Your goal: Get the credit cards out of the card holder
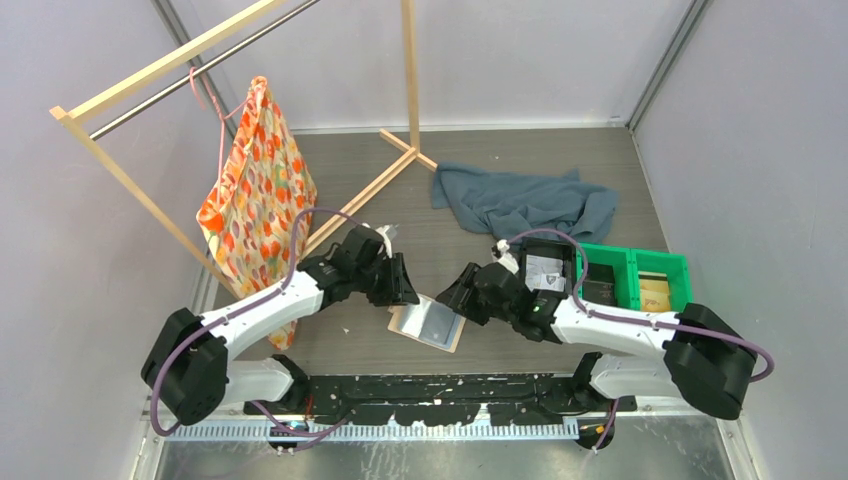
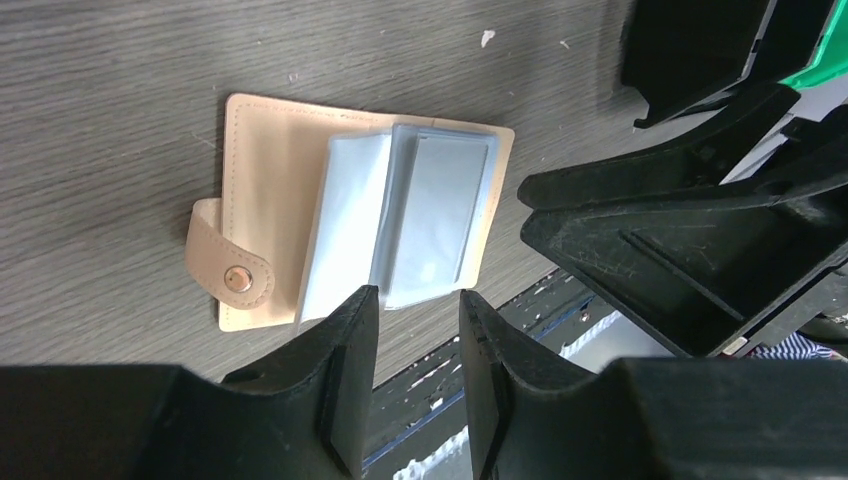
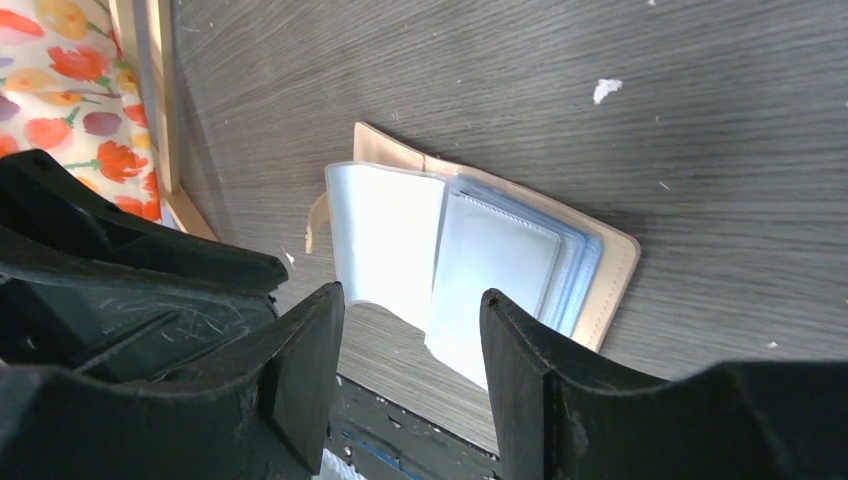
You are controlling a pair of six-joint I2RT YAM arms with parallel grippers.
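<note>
The tan leather card holder (image 2: 265, 145) lies open on the table, its strap with a snap (image 2: 225, 255) at one side. It holds a white, translucent sleeve (image 3: 385, 230) and a stack of clear bluish sleeves (image 3: 500, 260); whether cards are inside cannot be told. My left gripper (image 1: 393, 293) hangs above the holder's left part, fingertips part open with nothing between them (image 2: 418, 305). My right gripper (image 1: 460, 298) is over the holder's right edge, open, with nothing visible between its fingers.
Green bins (image 1: 680, 275) and a dark box (image 1: 546, 250) stand at the right. A blue-grey cloth (image 1: 525, 200) lies behind. The flowered fabric (image 1: 255, 200) hangs from a wooden rack on the left. Bare table lies behind the holder.
</note>
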